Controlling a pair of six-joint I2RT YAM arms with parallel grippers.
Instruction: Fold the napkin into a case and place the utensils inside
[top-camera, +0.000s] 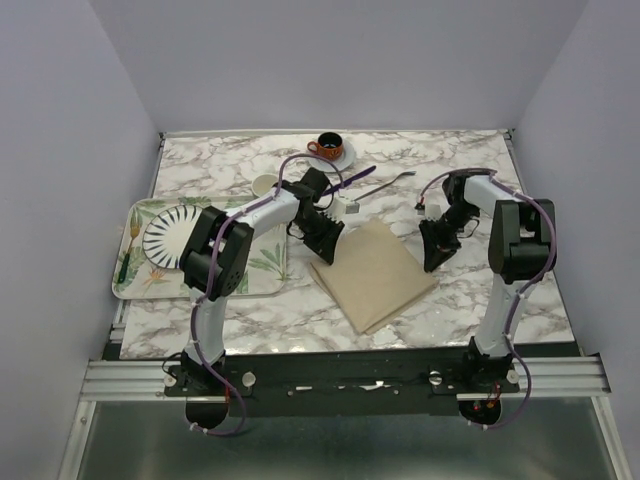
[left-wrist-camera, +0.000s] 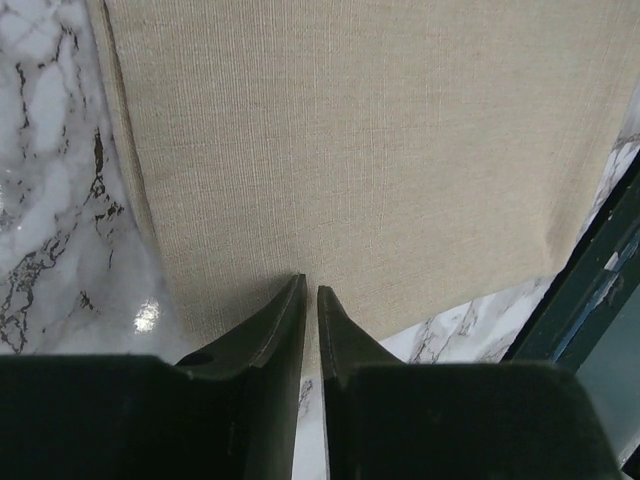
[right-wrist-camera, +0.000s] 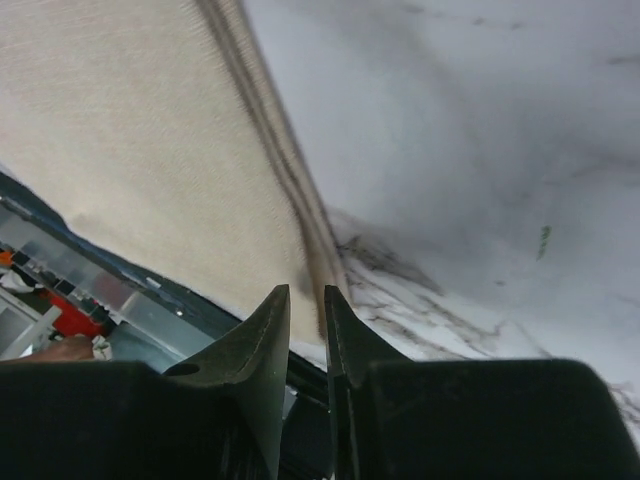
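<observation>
The folded beige napkin (top-camera: 370, 285) lies on the marble table in the middle front, with layered edges along its sides. My left gripper (top-camera: 326, 256) is down at its upper-left part; in the left wrist view the closed fingertips are over the cloth, and whether cloth is between them is unclear. My right gripper (top-camera: 434, 262) is at the napkin's right edge; in the right wrist view its shut fingertips meet the layered edge (right-wrist-camera: 300, 200). A purple knife (top-camera: 355, 176) and a metal utensil (top-camera: 385, 185) lie behind the napkin.
A leafy tray (top-camera: 150, 285) with a striped plate (top-camera: 165, 235) and fork (top-camera: 131, 240) is at left. An orange cup (top-camera: 328, 146) on a saucer (top-camera: 345, 160) stands at the back. The table's front edge is just below the napkin.
</observation>
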